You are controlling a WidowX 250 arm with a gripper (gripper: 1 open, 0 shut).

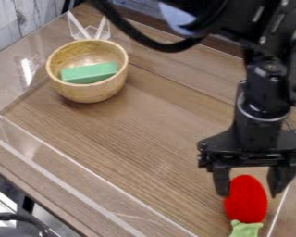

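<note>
A red strawberry-like toy (246, 198) with a green top (246, 229) lies at the lower right of the table. The black gripper (246, 167) is lowered just above its upper end, its two fingers spread apart to either side, with nothing visible held between them. Whether the fingertips touch the toy cannot be made out.
A wooden bowl (110, 87) holding a green block (89, 73) stands at the upper left. The middle and left of the wooden table (126, 157) are clear. A raised edge runs along the left side and front. Dark cables sit at the bottom left corner.
</note>
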